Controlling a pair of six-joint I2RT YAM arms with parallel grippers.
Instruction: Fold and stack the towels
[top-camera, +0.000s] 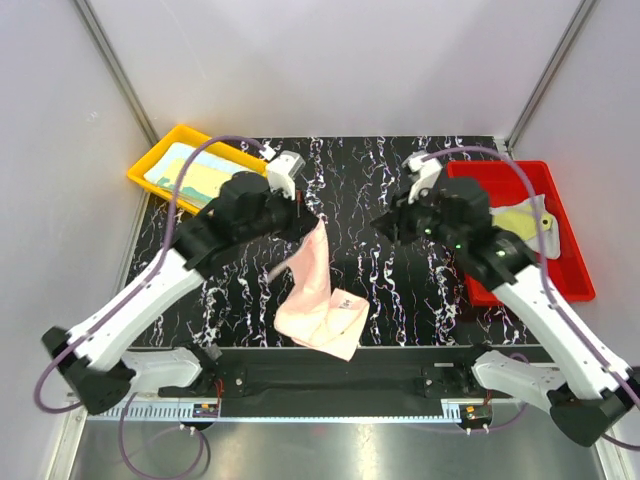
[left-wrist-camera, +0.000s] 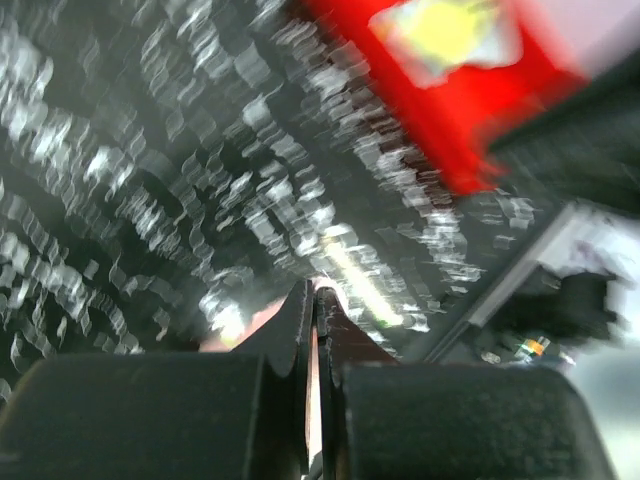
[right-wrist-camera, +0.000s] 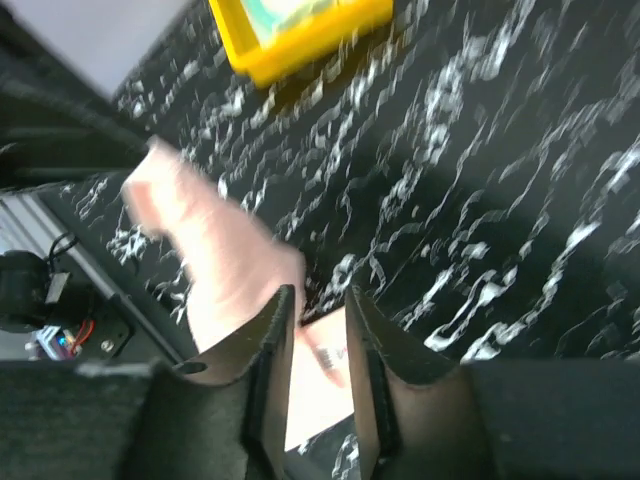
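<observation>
A pink towel (top-camera: 311, 295) hangs from my left gripper (top-camera: 306, 226), its lower part heaped on the black marble-pattern table at the front middle. In the left wrist view the left fingers are shut on the towel's edge. My right gripper (top-camera: 392, 222) is right of the towel, above the table, its fingers parted with nothing between them; in the right wrist view the towel (right-wrist-camera: 230, 270) lies beyond them.
A yellow bin (top-camera: 150, 157) with light folded cloths stands at the back left. A red bin (top-camera: 565, 260) with a yellow and white cloth is on the right. The table's back middle is clear.
</observation>
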